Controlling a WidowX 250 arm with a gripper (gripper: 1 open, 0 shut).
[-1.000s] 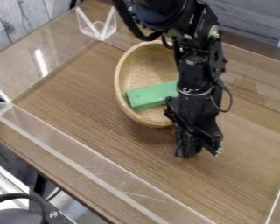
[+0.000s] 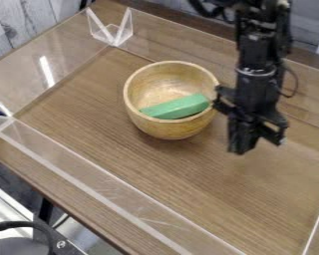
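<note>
A wooden bowl [image 2: 167, 80] sits upper centre on the table, with a green block [image 2: 178, 106] lying inside it against its near side. To the right of the bowl, the dark gripper [image 2: 237, 137] hangs low over the table on its arm, apart from the bowl. It looks shut, with nothing visible between its fingers, though the tips are blurred.
The wooden table [image 2: 136, 189] is bare in front and to the left. A small clear container [image 2: 111, 32] stands at the back left. Dark cables lie at the lower left, off the table's edge.
The gripper has moved right and slightly up the view, away from the bowl, uncovering more of it. The bowl with the green block now appears slightly further left.
</note>
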